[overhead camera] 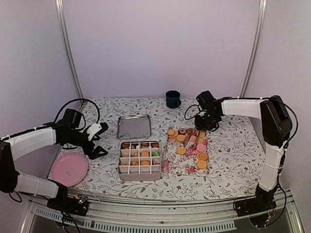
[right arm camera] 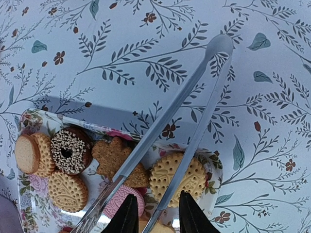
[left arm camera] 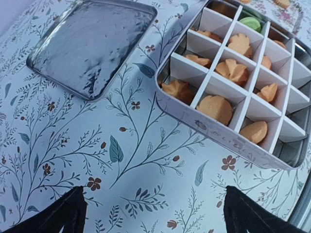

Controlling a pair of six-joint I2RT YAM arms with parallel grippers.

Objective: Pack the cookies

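Observation:
Metal tongs (right arm camera: 167, 109) lie slanted across the floral tray (right arm camera: 216, 177), their joined end out over the tablecloth. Several cookies are on that tray, among them a sprinkled chocolate ring (right arm camera: 71, 150), a pink cookie (right arm camera: 125, 201) and a round biscuit (right arm camera: 177, 179). My right gripper is low by the tongs with its fingers apart; one tong arm shows in the gap, not clasped. In the left wrist view, the divided tin (left arm camera: 223, 136) holds cookies in many compartments, including a green one (left arm camera: 251, 23). My left gripper (overhead camera: 101, 140) stands open and empty, left of the tin.
Behind the tin lies an empty metal tray (overhead camera: 134, 127). A dark mug (overhead camera: 172, 99) stands at the back, and a pink plate (overhead camera: 69, 169) lies at the front left. The cloth right of the floral tray is free.

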